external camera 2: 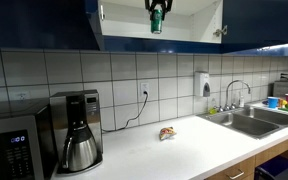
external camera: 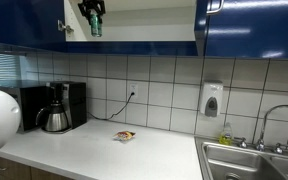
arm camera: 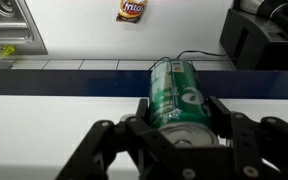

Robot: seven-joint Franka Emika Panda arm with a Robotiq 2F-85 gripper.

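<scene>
A green cylindrical can point(external camera: 96, 25) hangs upright, high up in front of the open white upper cabinet point(external camera: 149, 22). My gripper point(external camera: 90, 9) is shut on its upper part. In the other exterior view the can point(external camera 2: 156, 21) shows below the dark gripper point(external camera 2: 158, 6) near the top edge, with the arm mostly out of frame. From the wrist, the can point(arm camera: 176, 95) fills the space between the fingers, its silvery end toward the camera.
Below, the white counter point(external camera: 104, 153) is largely clear. A snack bag point(external camera: 124, 136) lies on it near the wall. A coffee maker point(external camera: 56, 108) stands left, the sink point(external camera: 239, 160) right. An open blue cabinet door point(external camera: 34, 22) flanks the can.
</scene>
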